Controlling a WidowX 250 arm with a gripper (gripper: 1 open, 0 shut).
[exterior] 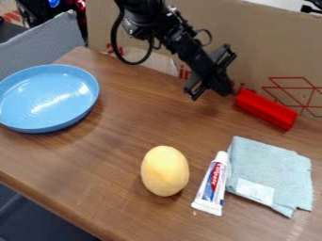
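My black gripper [205, 88] hangs low over the back of the wooden table, just left of a red block [265, 109]; whether its fingers are open or shut is hard to see, and nothing shows held in it. A blue plate [48, 85] is at the left. A yellow potato-like object [165, 170] sits front centre, with a toothpaste tube [213, 183] beside it and a folded light-blue cloth [270, 174] to the right.
A cardboard panel [277, 52] stands along the back edge behind the arm. The middle of the table [126, 132] is clear. The front-left edge drops off to a dark area.
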